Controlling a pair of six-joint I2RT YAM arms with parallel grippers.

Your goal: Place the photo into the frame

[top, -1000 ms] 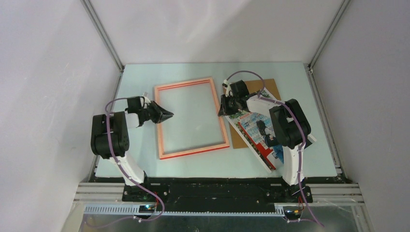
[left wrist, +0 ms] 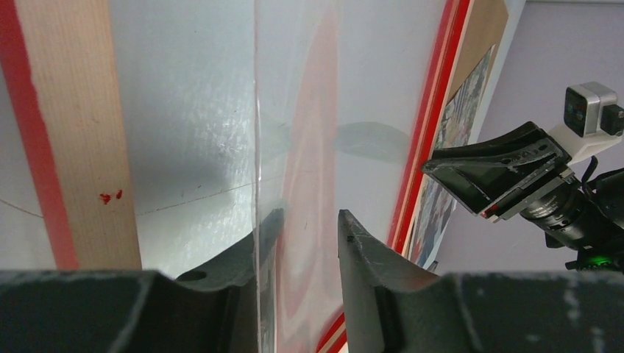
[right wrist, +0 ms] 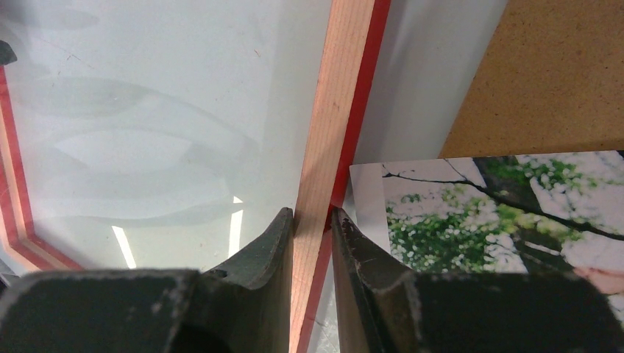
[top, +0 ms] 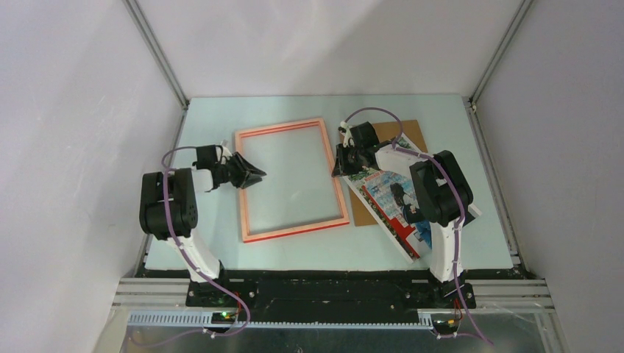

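Observation:
The wooden red-edged frame (top: pixel 291 232) lies mid-table with a clear sheet (top: pixel 289 180) inside it. My left gripper (top: pixel 257 175) is at the left side of the frame, open, with the sheet's edge standing between its fingers in the left wrist view. My right gripper (top: pixel 337 168) is at the frame's right side, part open, its fingers around the wooden strip (right wrist: pixel 331 125); whether it grips it is unclear. Photos (top: pixel 390 209) (right wrist: pixel 478 213) lie right of the frame, partly under the right arm.
A brown board (top: pixel 364 213) (right wrist: pixel 544 73) lies beneath the photos. Bare table shows behind and in front of the frame and at the far right. Walls surround the table at left, right and back.
My left gripper's fingers have spread apart and shifted very slightly. The frame, photos and right arm look unchanged.

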